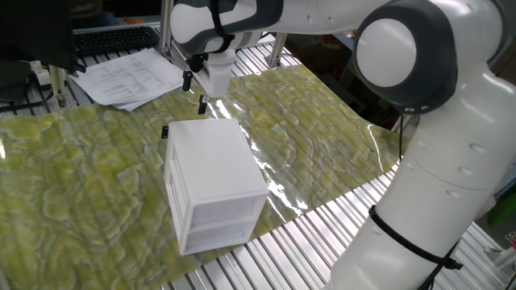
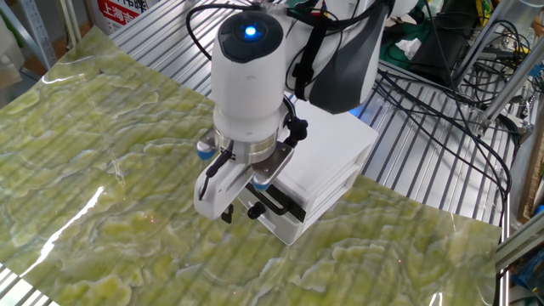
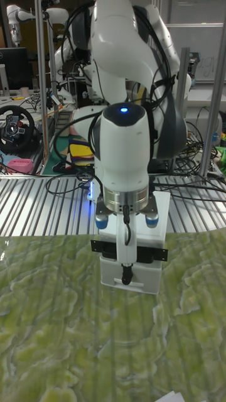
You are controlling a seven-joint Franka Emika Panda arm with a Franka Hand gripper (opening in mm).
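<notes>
A white drawer cabinet (image 1: 216, 165) stands on the green marbled sheet (image 1: 89, 193). In the second exterior view its upper face (image 2: 327, 140) is partly hidden by my arm. A black strip (image 2: 293, 208) sits along the cabinet's front and sticks out at both sides in the third view. My gripper (image 1: 195, 93) is held just off that front side, with its two black fingertips (image 1: 203, 105) apart and nothing visible between them. From the second view the gripper (image 2: 242, 212) also shows a gap, close to the black strip; whether it touches cannot be told.
Printed papers (image 1: 129, 78) lie beyond the sheet, near a black keyboard (image 1: 115, 39). The sheet in front of the cabinet is bare. Loose black cables (image 2: 442, 136) run over the slatted table behind it.
</notes>
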